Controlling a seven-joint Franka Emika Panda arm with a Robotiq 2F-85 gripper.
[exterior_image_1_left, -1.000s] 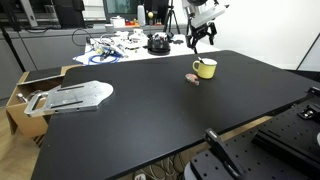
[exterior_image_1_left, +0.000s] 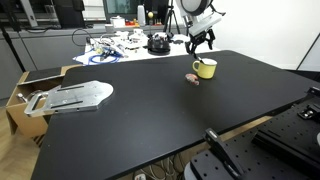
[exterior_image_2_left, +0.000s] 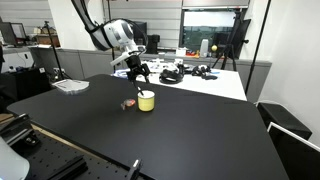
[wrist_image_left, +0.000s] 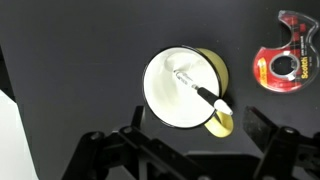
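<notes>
A yellow mug (exterior_image_2_left: 147, 103) with a white inside stands upright on the black table. Within it leans a slim tool with a black-and-white handle and a shiny thin end (wrist_image_left: 207, 96); its handle rests against the rim near the mug's handle. My open gripper is over the mug, its fingers spread to either side in the wrist view and nothing held between them. Seen from outside, the gripper (exterior_image_1_left: 201, 46) hangs a little above the mug, apart from it.
A red Scotch tape dispenser (wrist_image_left: 290, 55) lies close beside the mug. Farther off, a flat silver-white plate-like piece (exterior_image_1_left: 79, 96) lies on the table (exterior_image_1_left: 140, 120). Much of the tabletop is bare. Cables and equipment crowd the background.
</notes>
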